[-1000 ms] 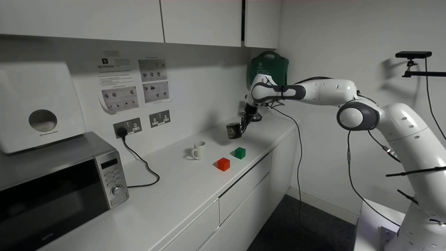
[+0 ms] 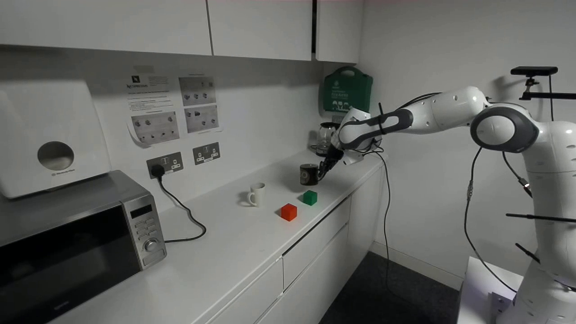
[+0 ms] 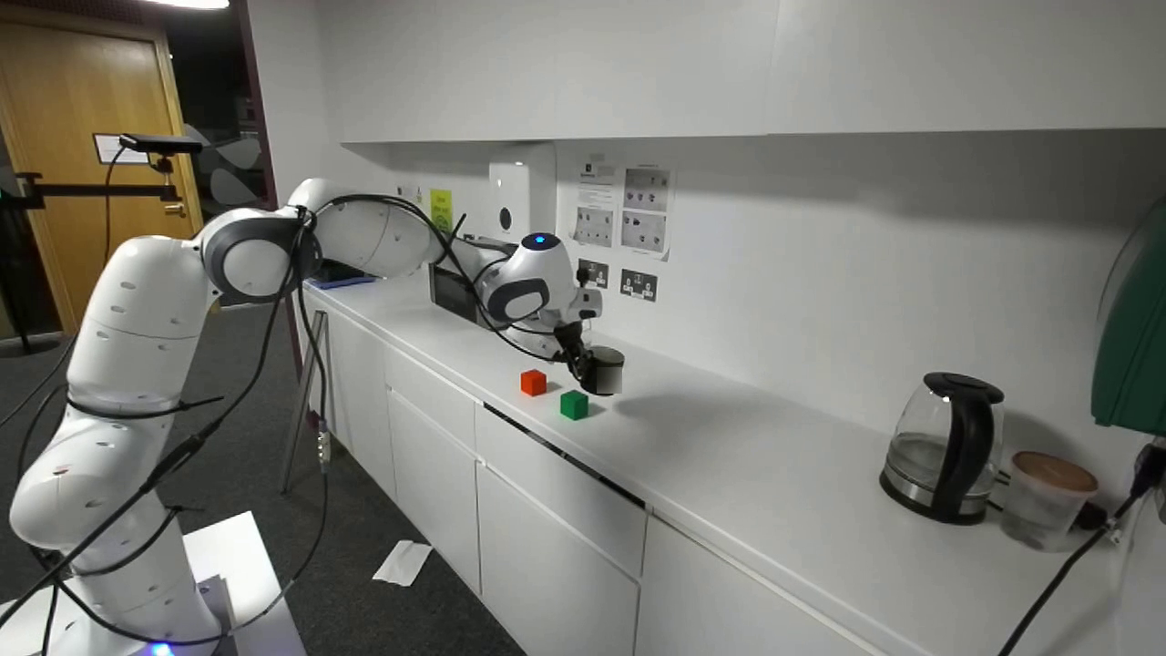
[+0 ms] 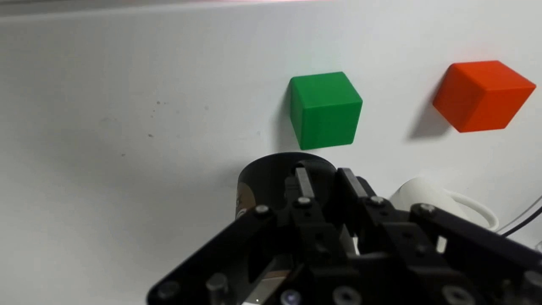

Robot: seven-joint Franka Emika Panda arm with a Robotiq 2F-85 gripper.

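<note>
A black mug with a round emblem is held roughly upright just above the counter, near the green cube. My gripper is shut on it from the right. In the wrist view the dark mug extends left of and beneath the gripper, whose fingers hide much of it; which part they pinch is unclear. Exterior view 2 has the mug beside the gripper. Its base does not touch the counter.
Close by, towards the counter's front edge, lie a green cube and a red cube. A white mug stands to the left. The kettle and a lidded container occupy the far end. Bare counter separates them from the black mug.
The black mug went from tilted to nearly upright, shifting slightly right and down in exterior view 1. My arm has changed its pose, its wrist leaning further right. Cubes and white mug are unmoved.
</note>
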